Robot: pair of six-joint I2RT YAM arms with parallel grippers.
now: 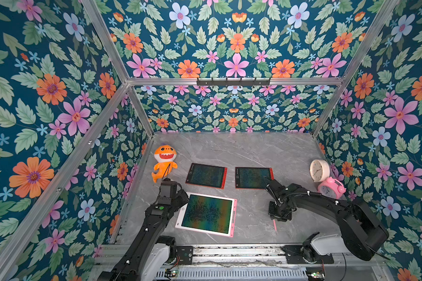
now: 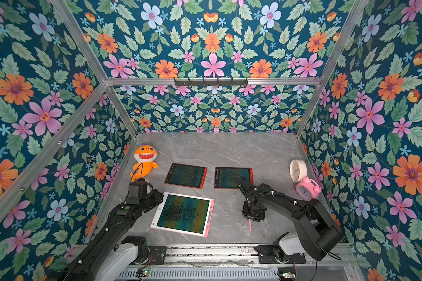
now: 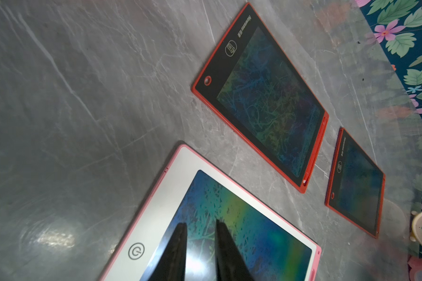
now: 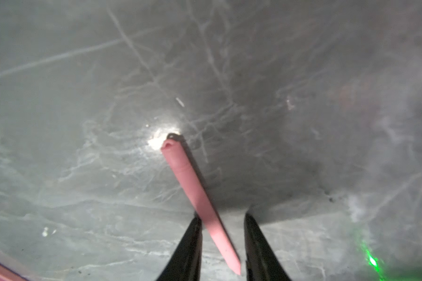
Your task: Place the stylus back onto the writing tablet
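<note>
The pink stylus [image 4: 187, 182] lies on the grey table near the front right; its lower end [image 1: 274, 225] shows below my right gripper [image 1: 277, 214]. In the right wrist view that gripper is open directly over the stylus, whose lower part runs between the fingertips; whether they touch it is unclear. The white, pink-edged writing tablet [image 3: 145, 224] lies to the left of the stylus. My left gripper hangs at that tablet's left side, open with nothing visible between its fingers.
Two red-edged tablets [image 1: 206, 175] [image 1: 253, 178] lie behind the white one. An orange plush shark [image 1: 165, 162] lies at back left; a cream clock [image 1: 319, 170] and a pink clock [image 1: 331, 188] stand at the right.
</note>
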